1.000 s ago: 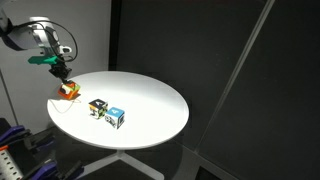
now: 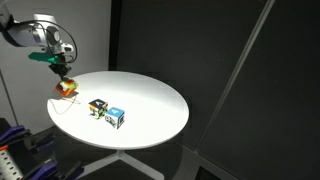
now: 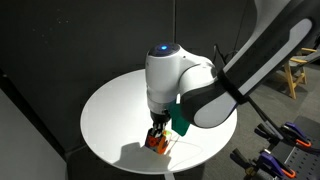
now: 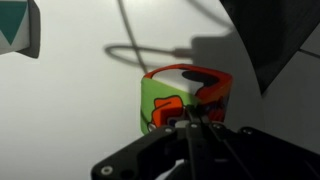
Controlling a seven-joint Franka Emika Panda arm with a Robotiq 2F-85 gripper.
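A red and green box [image 2: 66, 87] with a small thin handle hangs from my gripper above the left edge of the round white table [image 2: 140, 95]. In the wrist view this box [image 4: 170, 98] lies just beyond the fingertips, its red and white top edge and green face in sight. My gripper is shut, and its dark fingers overlap the box's right part. Whether anything thin is between them is hard to see. In the second exterior view the box [image 3: 157, 141] shows at the table's near edge, below the arm [image 3: 165, 75].
Two more small patterned boxes, a dark multicoloured one [image 2: 97, 108] and a blue one [image 2: 115, 118], stand side by side near the table's front. The table's middle and right are bare. Dark floor lies beyond its edge.
My arm and the red and green box beneath it have shifted slightly, and the box appears turned a little. The other two boxes stay where they were.
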